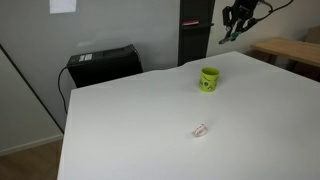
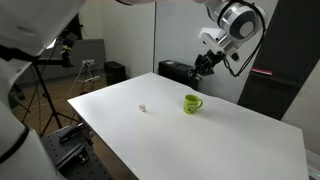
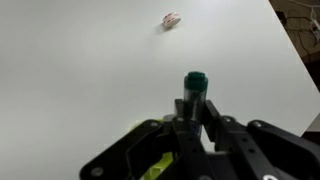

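Note:
My gripper is shut on a dark marker-like stick with a green end (image 3: 195,82), which points outward from the fingers in the wrist view. In exterior view 1 the gripper (image 1: 233,29) hangs above the far right of the white table, apart from the tabletop. The yellow-green mug (image 1: 209,79) stands upright below and to the left of it there. Part of the mug (image 3: 153,160) shows under the gripper in the wrist view; the rest is hidden by the fingers. A small white and reddish object (image 1: 200,130) lies alone on the table.
A black box-shaped device (image 1: 104,67) sits at the table's back left edge. Behind the right side is a wooden surface (image 1: 290,50). Most of the white table (image 1: 130,130) is bare.

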